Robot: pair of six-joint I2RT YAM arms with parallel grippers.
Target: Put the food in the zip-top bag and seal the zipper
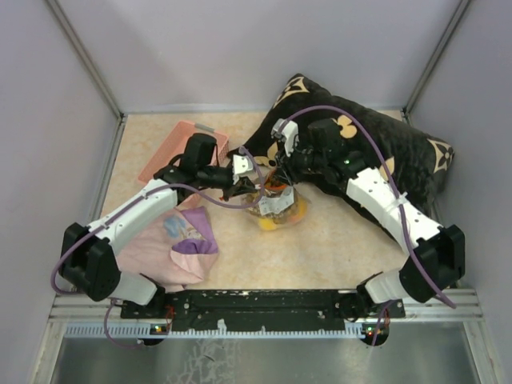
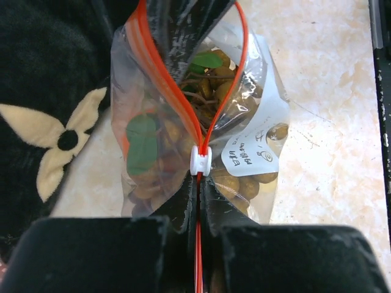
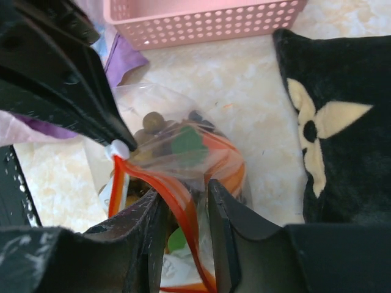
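Note:
The clear zip bag (image 1: 278, 210) stands on the table, full of brown round food (image 2: 238, 186) with green leaves and a white label (image 2: 253, 149). Its orange zip (image 2: 235, 91) gapes on the far side of the white slider (image 2: 200, 160). Just behind that slider, my left gripper is shut on the closed zip strip, which runs out between its fingers. At the mouth's other end, my right gripper is part open. The orange rim passes between its fingers, apart from at least one of them; part of the rim is hidden.
A pink basket (image 1: 174, 156) stands back left, with a pink and purple cloth (image 1: 192, 252) in front of it. Behind and right lies a black flowered cushion (image 1: 336, 104). The table (image 1: 248, 264) is clear in front of the bag.

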